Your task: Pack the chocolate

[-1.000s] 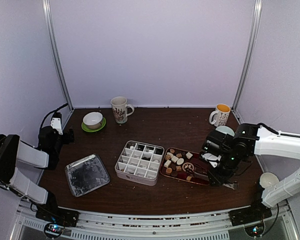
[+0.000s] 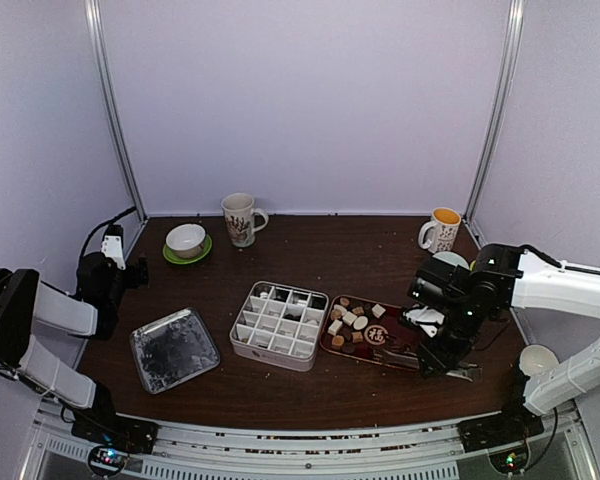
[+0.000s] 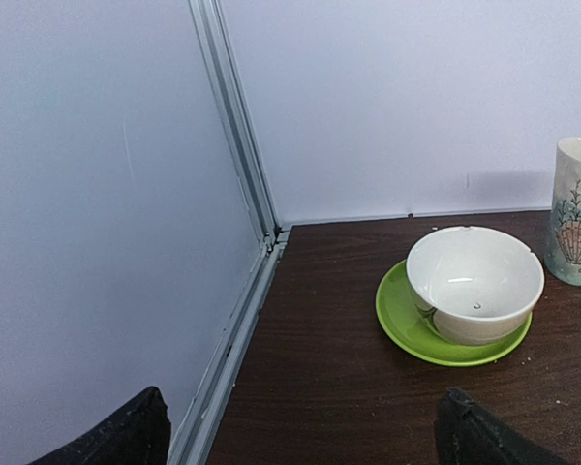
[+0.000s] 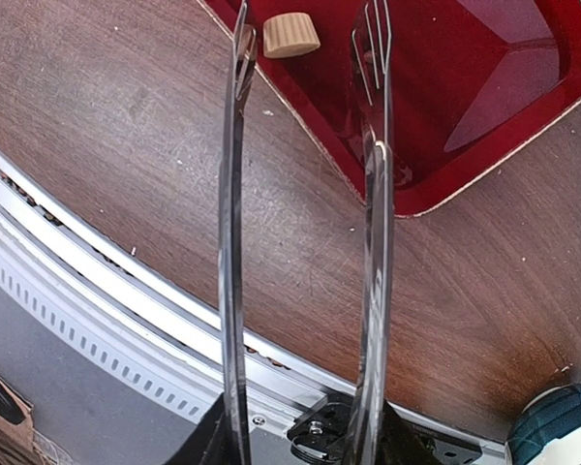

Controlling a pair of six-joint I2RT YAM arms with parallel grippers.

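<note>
A red tray [image 2: 340, 343] holds brown and white chocolates, right of the white compartment box [image 2: 278, 324], which has several cells and a few dark pieces. My right gripper is over the tray's corner, long tongs apart on either side of a light brown ridged chocolate [image 4: 289, 35]; whether they touch it is unclear. In the top view the right arm covers the tray's right part. My left gripper [image 2: 130, 270] rests at the left side, open and empty.
A metal lid [image 2: 174, 350] lies left of the box. A bowl [image 2: 186, 238] on a green saucer and a mug [image 2: 239, 219] stand behind; another mug [image 2: 439, 229] is at back right. The middle back is clear.
The right arm has shifted very slightly over the tray. The left arm and the objects look unchanged.
</note>
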